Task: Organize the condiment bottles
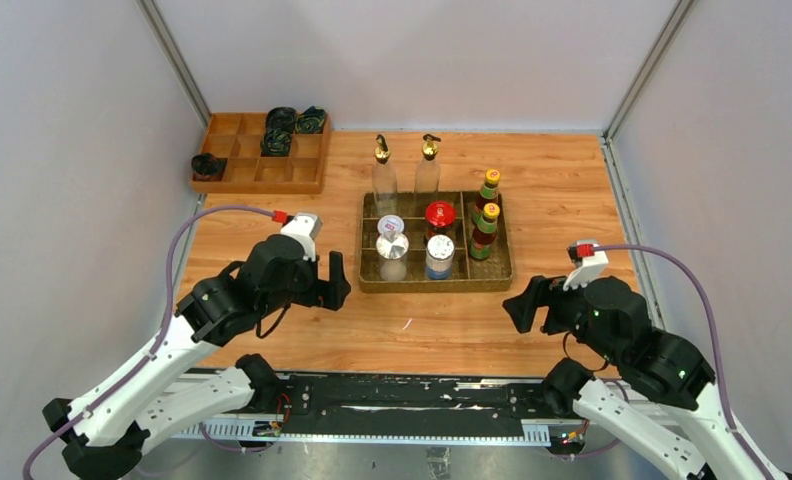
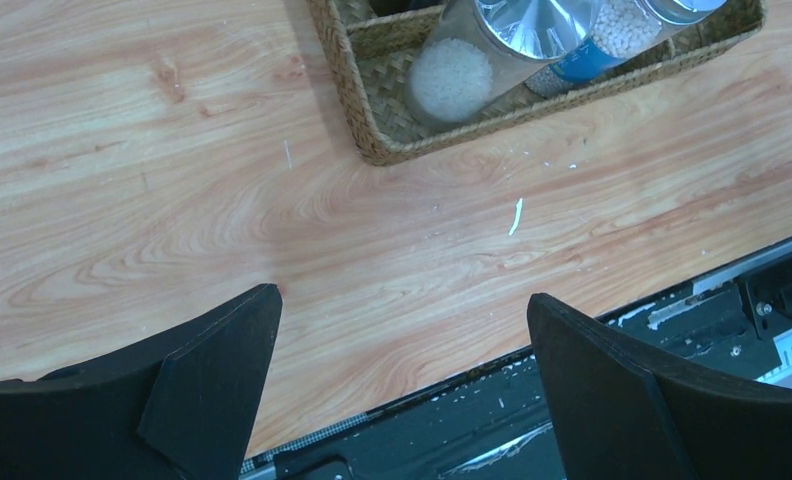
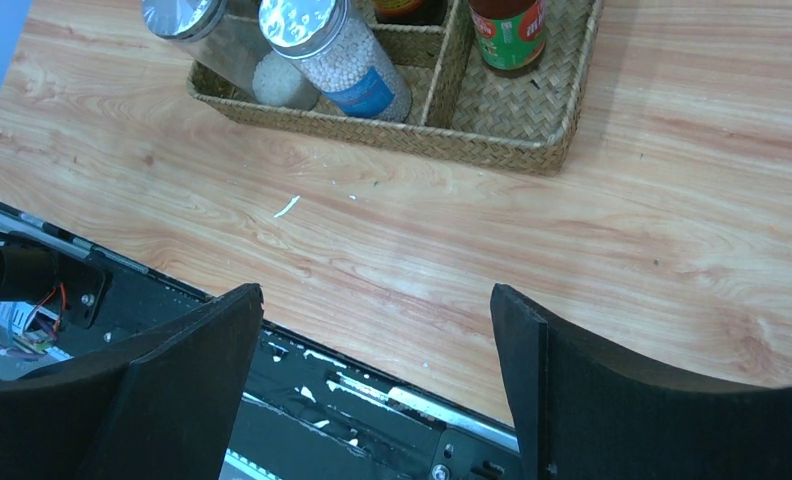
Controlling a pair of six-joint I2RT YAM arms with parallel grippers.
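Observation:
In the top view a woven basket with compartments stands mid-table, all the condiment containers upright inside it. Two clear pump bottles, one left and one right, occupy the back row. A red-lidded jar and a white-lidded jar sit in the middle. At the front are a jar of white grains and a blue-labelled jar. Two yellow-capped sauce bottles, front and rear, share the right side. My left gripper and right gripper are open and empty, clear of the basket.
A wooden divided tray at the back left holds several dark items. A small white scrap lies in front of the basket. The table is otherwise bare in front and at the right. Side walls bound the table.

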